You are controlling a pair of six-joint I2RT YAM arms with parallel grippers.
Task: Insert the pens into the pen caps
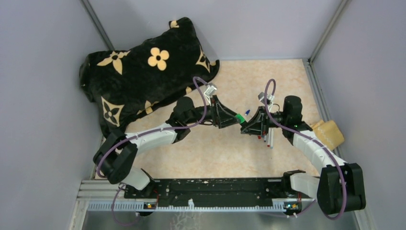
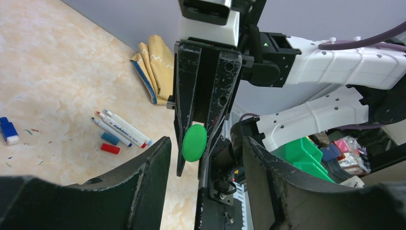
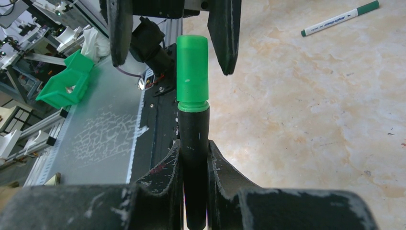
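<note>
My right gripper [image 1: 251,125] is shut on a black marker [image 3: 193,139] that carries a green cap [image 3: 192,67] on its end. The green cap [image 2: 194,143] points toward my left gripper, which stands open, its fingertips either side of the cap and apart from it. A green-capped white marker [image 3: 339,18] lies on the table. Several white pens [image 2: 125,129] lie together beside a red cap [image 2: 110,148] and a blue cap [image 2: 109,137]; a small blue-and-white object [image 2: 8,130] lies apart.
A dark flowered blanket [image 1: 143,76] covers the back left. A folded yellow cloth [image 1: 330,134] lies at the right edge. The middle table surface [image 1: 215,158] is fairly clear.
</note>
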